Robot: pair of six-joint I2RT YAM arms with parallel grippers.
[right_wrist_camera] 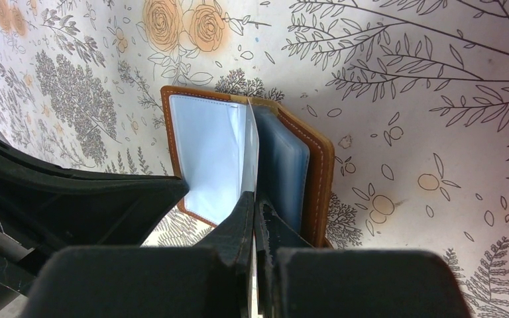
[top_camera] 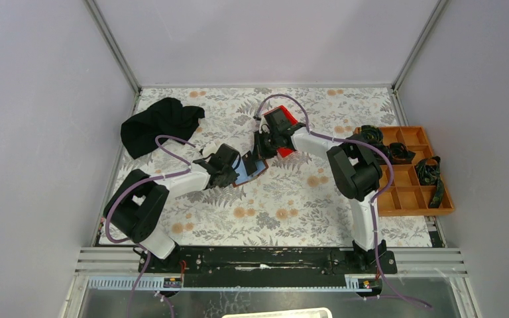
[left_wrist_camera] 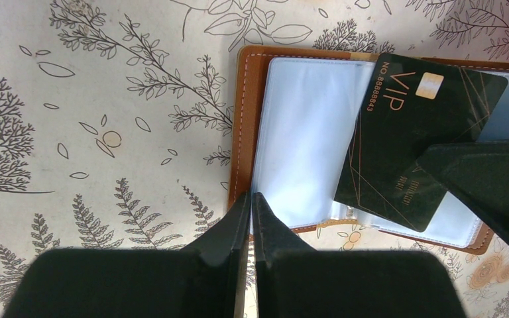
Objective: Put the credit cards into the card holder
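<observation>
The brown card holder (left_wrist_camera: 242, 132) lies open mid-table with pale plastic sleeves (left_wrist_camera: 305, 126). A black VIP card (left_wrist_camera: 401, 112) lies slanted across its right half in the left wrist view. My left gripper is at the holder's left edge, its tips close together; whether anything is between them is unclear. My right gripper is shut at the holder's other end, with the black VIP card held edge-on between its tips in the right wrist view.
A red object (top_camera: 286, 112) lies behind the right arm. A black cloth (top_camera: 159, 126) is at the back left. A wooden compartment tray (top_camera: 411, 205) with dark straps stands on the right. The front of the table is clear.
</observation>
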